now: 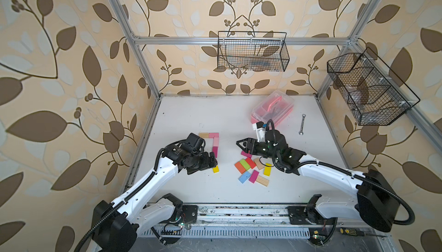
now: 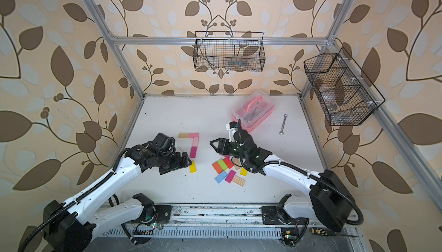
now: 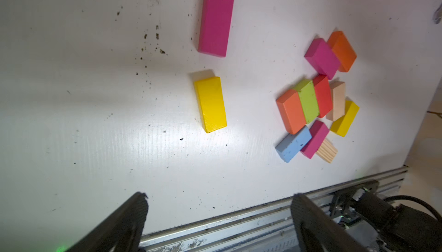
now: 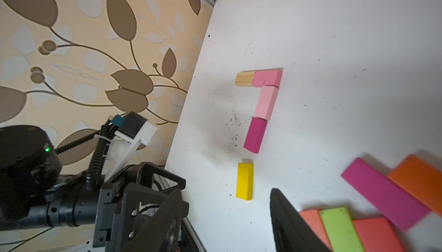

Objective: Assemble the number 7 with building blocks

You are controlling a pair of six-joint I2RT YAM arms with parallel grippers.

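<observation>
A yellow block [image 3: 211, 104] lies on the table below the magenta block [image 3: 216, 19], with a clear gap between them and slightly turned from its line. Above the magenta block come a light pink block [image 4: 266, 102], a pink block [image 4: 267, 77] and a striped wooden block [image 4: 244, 78], forming a bent line. My left gripper is open above the table, just left of the yellow block in the top views, nothing between its fingers. Raised over the loose blocks, my right gripper stands open and empty.
Several loose blocks, among them a blue block [image 3: 293, 144] and a green block [image 3: 307, 101], lie close together right of the line. A pink box [image 2: 252, 110] and a wrench [image 2: 283, 124] are at the back right. The table's back left is clear.
</observation>
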